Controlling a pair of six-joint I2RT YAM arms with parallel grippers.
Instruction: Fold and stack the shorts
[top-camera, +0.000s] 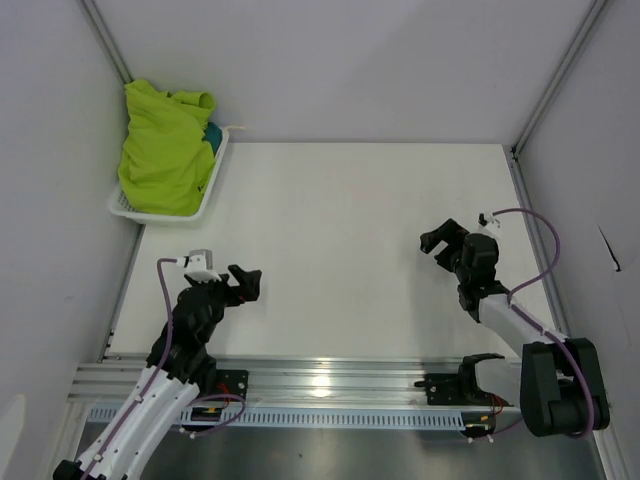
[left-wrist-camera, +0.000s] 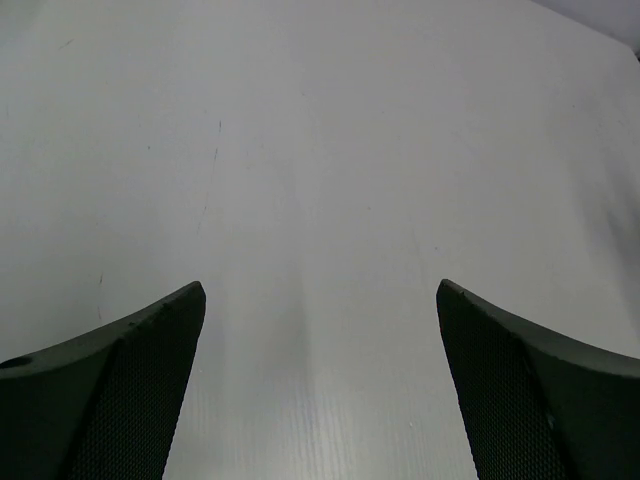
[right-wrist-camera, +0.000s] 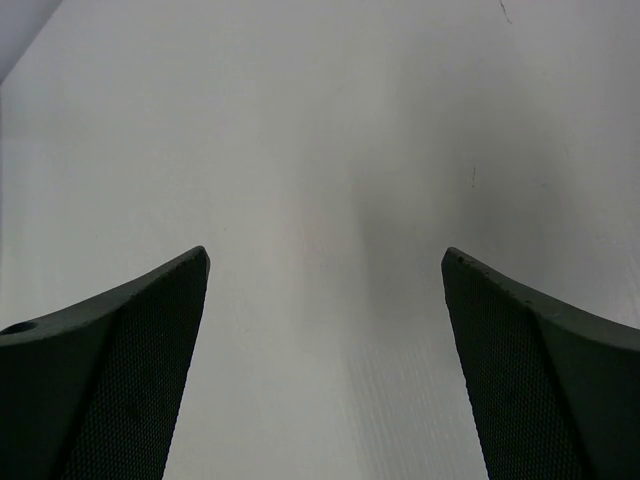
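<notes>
Bright green cloth (top-camera: 160, 150), with a bit of teal fabric (top-camera: 212, 137) behind it, is heaped in a white basket (top-camera: 160, 215) at the back left of the top view. My left gripper (top-camera: 238, 282) hangs open over the front left of the white table, in front of the basket and apart from it. On the right side, my right gripper (top-camera: 437, 243) is also open. Both wrist views show only bare table between the spread fingers.
The white tabletop (top-camera: 320, 240) is clear between the arms and toward the back. A metal rail (top-camera: 320, 370) runs along the front edge, and walls close in the sides and back.
</notes>
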